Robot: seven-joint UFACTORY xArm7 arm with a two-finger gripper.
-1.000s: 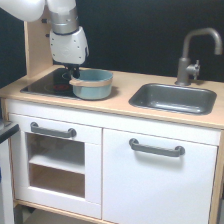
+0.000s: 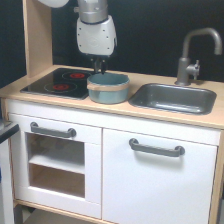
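Observation:
A blue-green pot (image 2: 108, 93) with a light tan band around it stands on the wooden counter, between the black stove top and the sink. My gripper (image 2: 98, 68) comes down from above with its dark fingers at the pot's back-left rim. They are small and dark against the wall, so whether they are closed on the rim does not show clearly.
The black stove top (image 2: 60, 83) with red-ringed burners lies left of the pot. A metal sink (image 2: 172, 98) is close on its right, with a tall faucet (image 2: 187, 55) behind. Below are white cabinet fronts with grey handles (image 2: 157, 148).
The pot has shifted right and slightly toward the front, off the stove top's right part. My gripper has moved right along with it, and more of the stove top is uncovered.

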